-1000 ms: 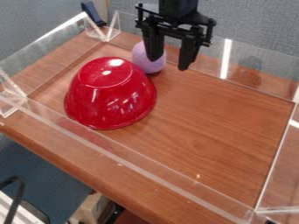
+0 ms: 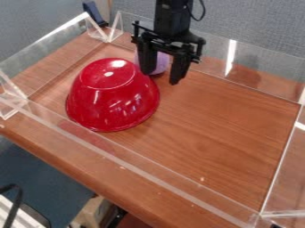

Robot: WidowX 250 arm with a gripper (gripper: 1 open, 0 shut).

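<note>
A red upturned bowl (image 2: 112, 100) rests on the left part of the wooden surface. Behind it, a pinkish-purple object (image 2: 160, 64) is mostly hidden by my black gripper (image 2: 163, 67), which hangs over it with its two fingers spread apart, one on either side. Whether the fingers touch that object cannot be told.
Clear plastic walls (image 2: 286, 165) border the wooden surface (image 2: 212, 151), whose right and front parts are bare. A small black item (image 2: 93, 12) is at the back left, outside the walls.
My gripper has moved down and slightly left onto the purple object, which is now more hidden behind it. The red bowl has not moved.
</note>
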